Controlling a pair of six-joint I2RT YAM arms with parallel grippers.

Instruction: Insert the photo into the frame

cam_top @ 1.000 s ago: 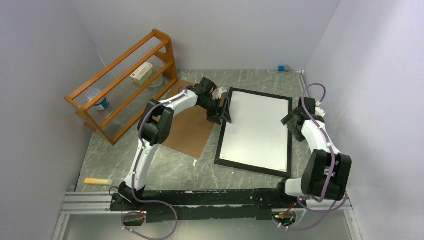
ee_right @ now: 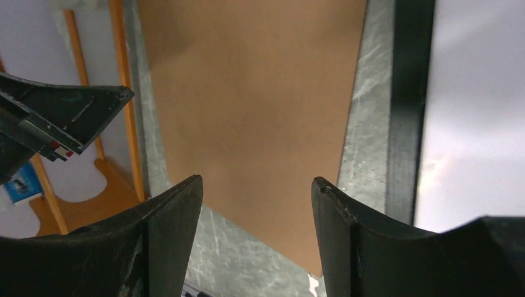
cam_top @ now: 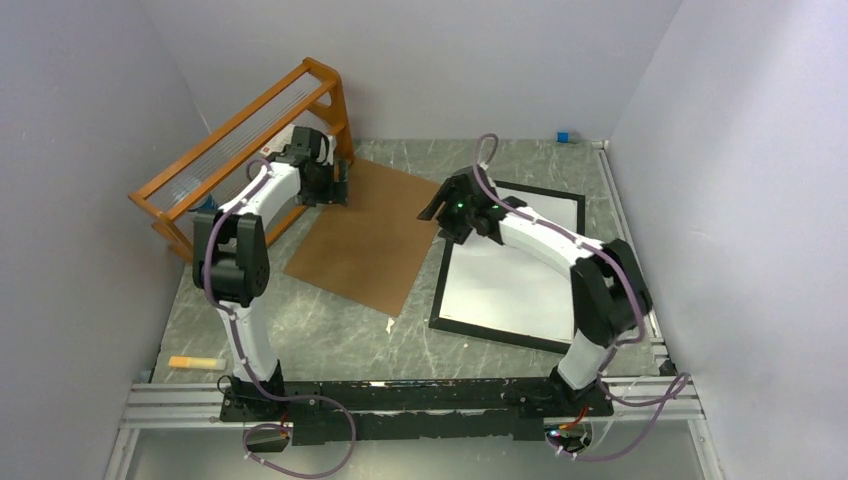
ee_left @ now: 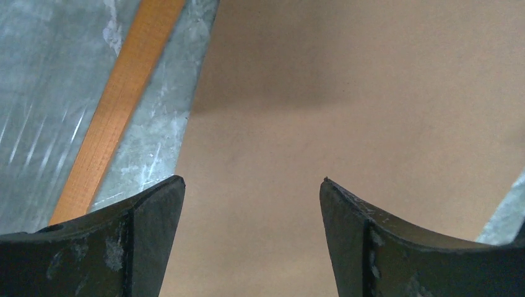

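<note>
A black-edged frame point(cam_top: 440, 290) lies flat right of centre. Its inside point(cam_top: 505, 290) is white; whether that white is the photo's back or the frame's own inner face, I cannot tell. A thin brown board point(cam_top: 365, 240) lies flat to its left, at a slant, with a narrow strip of table between them. My left gripper point(cam_top: 335, 186) hangs above the board's far left part; in the left wrist view its fingers point(ee_left: 164, 210) stand apart over bare brown surface. Near the board's right edge hovers my right gripper, open and empty.
A wooden rack point(cam_top: 165, 190) stands at the left, close beside the board's far left edge and the left arm. At the front left lies a yellow stick-like item point(cam_top: 198, 363). A small blue block point(cam_top: 563, 137) sits at the back. Table between the rack and front rail is clear but for the yellow stick-like item.
My left gripper has moved left, from the frame's left edge across the brown board towards the rack. My right gripper has swung left from the frame's right side to its left edge.
</note>
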